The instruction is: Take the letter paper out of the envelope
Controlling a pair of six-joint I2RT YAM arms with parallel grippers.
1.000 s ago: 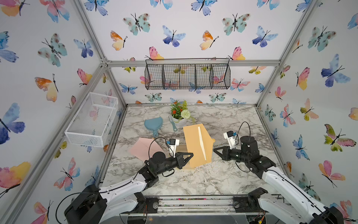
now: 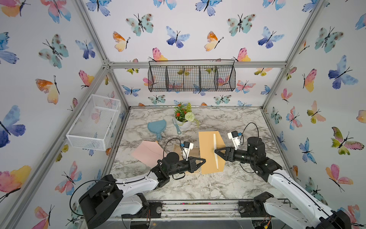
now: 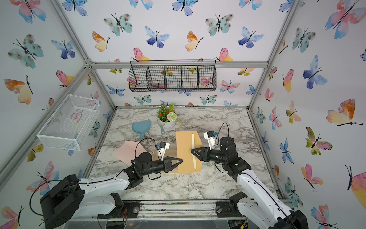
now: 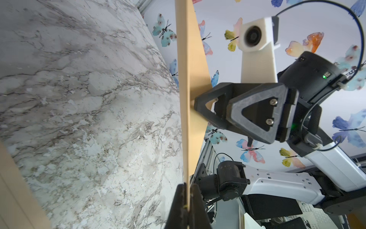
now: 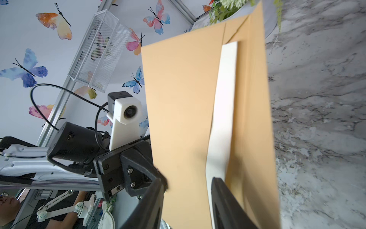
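My left gripper (image 2: 203, 161) is shut on the left edge of a tan envelope (image 2: 205, 148), holding it raised with its opening facing right; in the left wrist view the envelope (image 4: 185, 95) shows nearly edge-on. A narrow white strip of the letter paper (image 5: 223, 103) shows in the envelope's mouth, beside the folded-back flap (image 5: 261, 114); the rest of the paper is hidden inside. My right gripper stands open right at the mouth, one of its fingers (image 5: 225, 206) close over the lower part of the white strip. Contact cannot be told.
A pink envelope (image 2: 148, 151) lies left of the left gripper, and a brown flat piece (image 2: 176, 148) sits partly under that arm. Farther back are a blue dustpan (image 2: 156, 127), a small brush (image 2: 176, 126) and a flower pot (image 2: 184, 122). The table's right side is clear.
The left gripper has carried the tan envelope rightward and turned it more upright. The right gripper has come slightly left, and its tips now overlap the envelope's mouth.
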